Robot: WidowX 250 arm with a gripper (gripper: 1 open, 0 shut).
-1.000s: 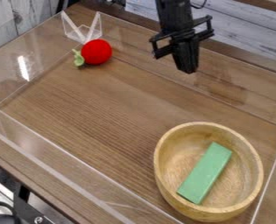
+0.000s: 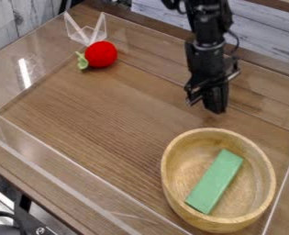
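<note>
My dark gripper (image 2: 205, 95) hangs low over the bare wooden table at the centre right, above the bowl, its finger tips near the surface; whether they are open or shut is hard to tell. A wooden bowl (image 2: 183, 170) at the lower right holds a green block (image 2: 214, 182). A red tomato-like object (image 2: 101, 54) with a green top lies at the upper left.
A clear, crumpled-looking object (image 2: 86, 29) stands behind the red one at the top left. The middle and left of the wooden table (image 2: 85, 138) are otherwise clear. Dark cables lie at the bottom left corner.
The gripper has moved down toward the table surface and closer to the bowl. The red object, bowl and green block look unmoved.
</note>
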